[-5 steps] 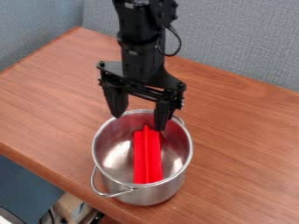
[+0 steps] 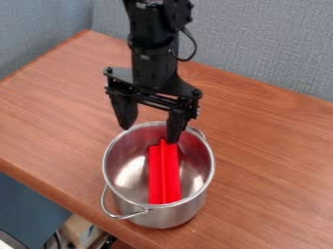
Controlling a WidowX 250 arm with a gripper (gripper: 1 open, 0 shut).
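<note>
My black gripper (image 2: pixel 150 117) is open above a steel pot (image 2: pixel 125 170), its two fingers spread over the far part of the pot's rim with nothing seen between them. Inside the pot lies a bright red elongated object (image 2: pixel 164 180), which runs from the far side toward the near side.
The pot stands near the front left edge of a wooden table (image 2: pixel 267 170). Bare table extends to the right and to the back left. Grey padded walls (image 2: pixel 267 49) border the back and left.
The gripper has moved slightly to the left, still open. The pot and red object look unchanged.
</note>
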